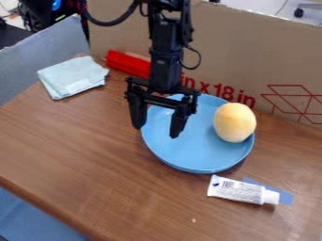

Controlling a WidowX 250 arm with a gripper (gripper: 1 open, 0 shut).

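The black gripper (pixel 158 119) hangs over the left half of a blue plate (pixel 191 151), its two fingers spread apart with no object visible between them. A pale yellow round object (pixel 234 122) rests on the plate's right side. A white tube (pixel 243 191) with a white cap lies on the table in front of the plate, on a small blue patch.
A folded pale cloth (pixel 72 77) lies at the back left. A red object (pixel 126 63) sits behind the arm against a cardboard box (pixel 270 71). The wooden table (pixel 88 151) is clear at the front left.
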